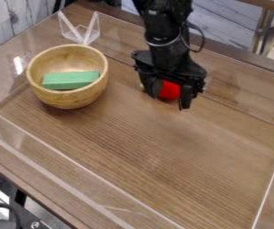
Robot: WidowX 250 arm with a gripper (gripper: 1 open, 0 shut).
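My black gripper [168, 84] reaches down over the upper middle of the wooden table, its fingers open around a red object [168, 93] that is partly hidden behind them. I cannot tell whether the fingers touch it. To the left, a green block [70, 80] lies inside a tan bowl [94, 95].
The table [151, 174] is bare across the front and right. A clear plastic piece [77, 29] sits at the back left, near the wall. A ledge shows at the top right, and a dark cable at the bottom left.
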